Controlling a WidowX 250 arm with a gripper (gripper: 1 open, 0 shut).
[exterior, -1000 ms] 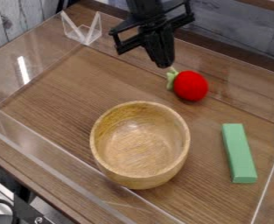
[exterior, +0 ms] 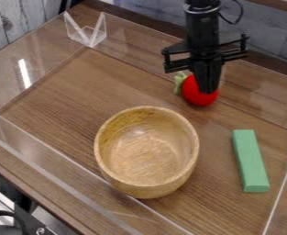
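Observation:
My black gripper (exterior: 202, 77) hangs from the top of the camera view, right over a red round object (exterior: 201, 97), its lower part partly in front of it. The fingers look close together; whether anything sits between them is unclear. A small pale green piece shows at the left of the red object.
A wide tan bowl (exterior: 147, 178) stands at the lower centre, with a light green bar (exterior: 249, 162) to its right. The wooden table (exterior: 60, 110) is clear on the left. A clear plastic item (exterior: 89, 27) lies at the upper left, and a grey edge runs along the back.
My gripper has moved right and down onto the red object, from higher up and further left. The red object has stayed about where it was.

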